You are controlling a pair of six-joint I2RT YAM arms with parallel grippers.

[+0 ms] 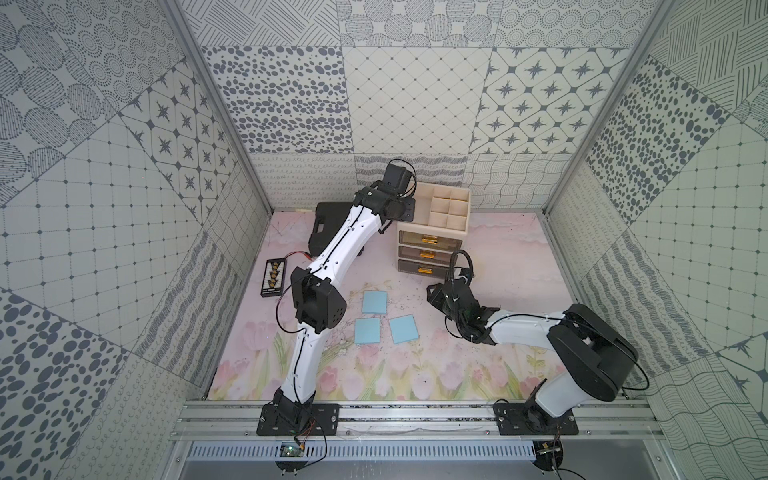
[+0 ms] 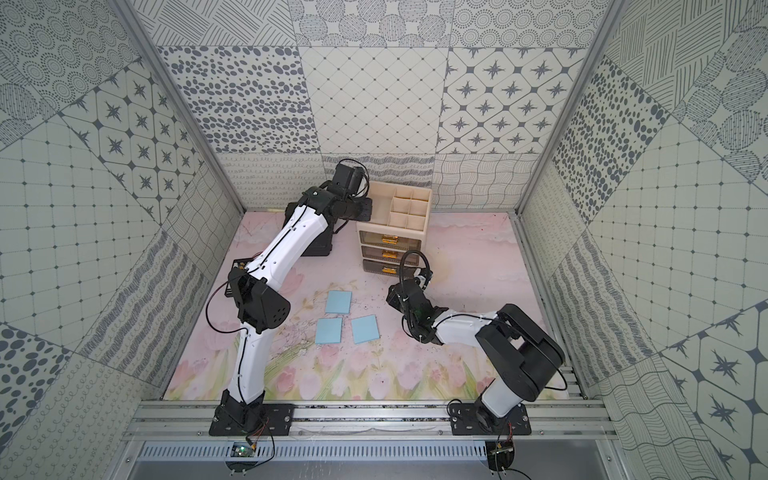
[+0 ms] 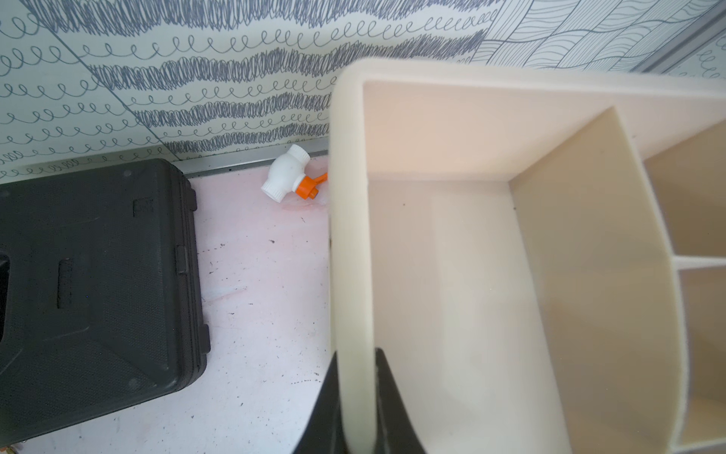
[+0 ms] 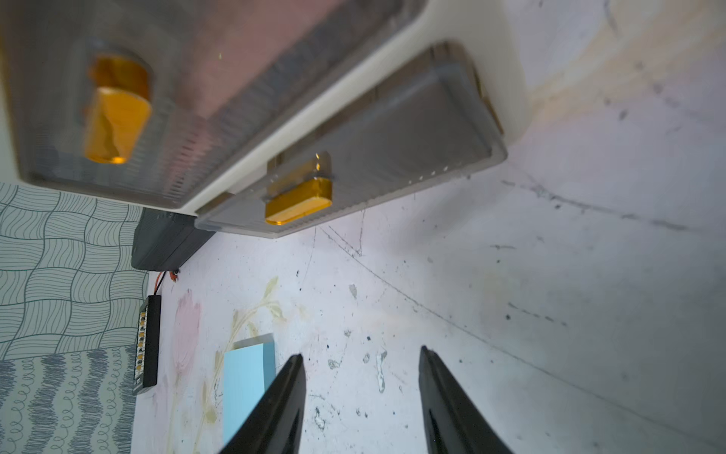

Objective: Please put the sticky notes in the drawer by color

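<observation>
Three light-blue sticky note pads lie apart on the table: the upper one [image 1: 374, 301], the lower left one [image 1: 367, 330] and the lower right one [image 1: 404, 329]. A cream drawer cabinet [image 1: 433, 232] stands behind them, with brown see-through drawer fronts and gold handles. My left gripper is shut on the left wall [image 3: 351, 249] of its open top tray. In the right wrist view, my right gripper is open and empty, in front of the lowest drawer [image 4: 408, 143] and apart from its gold handle [image 4: 298, 201]. Whether that drawer is fully closed, I cannot tell.
Left of the cabinet lies a black case [image 3: 98, 295]. A white valve with an orange handle [image 3: 287, 175] sits behind it by the wall. At the left is a black strip with gold parts [image 1: 273, 277]. The table right of the cabinet is clear.
</observation>
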